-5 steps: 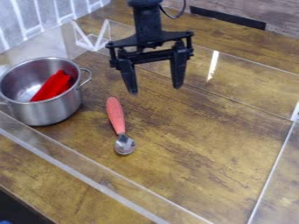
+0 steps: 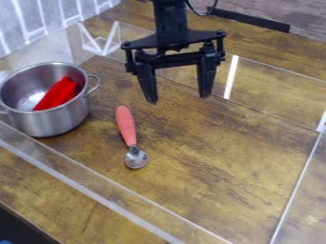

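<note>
My black gripper [image 2: 177, 84] hangs over the upper middle of the wooden table, its two fingers spread wide and pointing down, nothing between them. Below and left of it lies a spoon with a red handle [image 2: 125, 125] and a metal bowl end, pointing toward the viewer. At the left stands a steel pot [image 2: 59, 120] with a red object [image 2: 57, 92] inside it.
The wooden table [image 2: 230, 162] is bare across the middle and right. Pale strips run along the table at the lower left and right. A white wire-like item [image 2: 99, 40] is at the back left, near the edge.
Compared with a second ago, my gripper has come slightly toward the viewer and appears larger and a little further right. The pot and spoon have not moved.
</note>
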